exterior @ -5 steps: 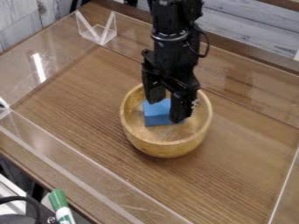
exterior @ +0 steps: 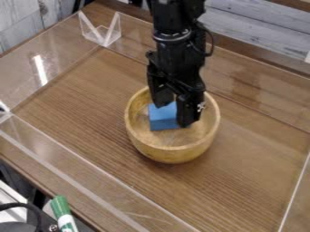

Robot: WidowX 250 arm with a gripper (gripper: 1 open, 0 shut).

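A round wooden bowl (exterior: 173, 145) stands on the wooden table, holding a blue block (exterior: 161, 119). My black gripper (exterior: 176, 100) hangs over the bowl, open, its fingers reaching down on either side above and around the block. Whether either finger touches the block cannot be told, and the arm partly hides the bowl's back.
A clear wire-like holder (exterior: 101, 32) stands at the upper left. A green and white marker-like object (exterior: 64, 216) and a black cable lie at the lower left. The table (exterior: 242, 181) is mostly clear to the left and right.
The gripper has shifted very slightly over the bowl. The bowl and block look unmoved.
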